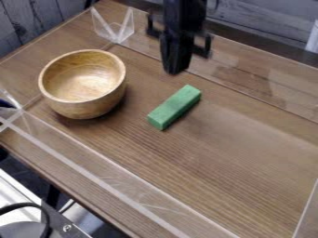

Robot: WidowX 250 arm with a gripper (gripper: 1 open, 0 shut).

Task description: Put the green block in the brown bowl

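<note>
The green block (174, 107) lies flat on the wooden table near the middle of the view, slanting from lower left to upper right. To its left stands the brown bowl (81, 74), round and upright, with nothing visible inside. My dark gripper (177, 63) is above and behind the block, clear of it and blurred by motion. Whether its fingers are apart is too smeared to tell.
A clear plastic piece (114, 23) sits at the back left, behind the bowl. The table (224, 158) is bare to the right and in front of the block. Black cables lie beyond the left front edge.
</note>
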